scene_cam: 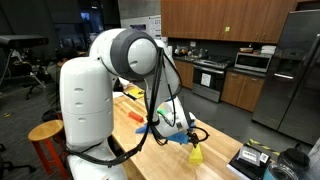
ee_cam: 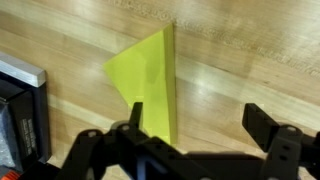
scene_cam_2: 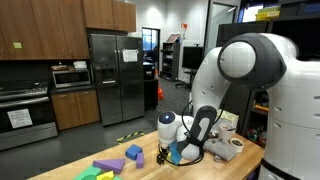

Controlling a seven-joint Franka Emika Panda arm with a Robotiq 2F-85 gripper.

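A yellow wedge-shaped block (ee_cam: 150, 80) is on the wooden table in the wrist view, with its broad triangular face and a narrower side showing. In exterior view 1 the same yellow block (scene_cam: 196, 155) stands near the table's middle, just in front of the arm's end. My gripper is open above the table, its dark fingers wide apart. The block's lower end lies near the left finger in the picture, and nothing is held. In exterior view 2 the arm's end (scene_cam_2: 170, 130) hangs low over the tabletop.
Blue block (scene_cam_2: 133, 151) and purple block (scene_cam_2: 107, 165) lie on the table in exterior view 2. A red block (scene_cam: 135, 116) lies toward the far left in exterior view 1. A dark box (scene_cam: 250, 161) sits to the right. Bare wood surrounds the yellow block's right side.
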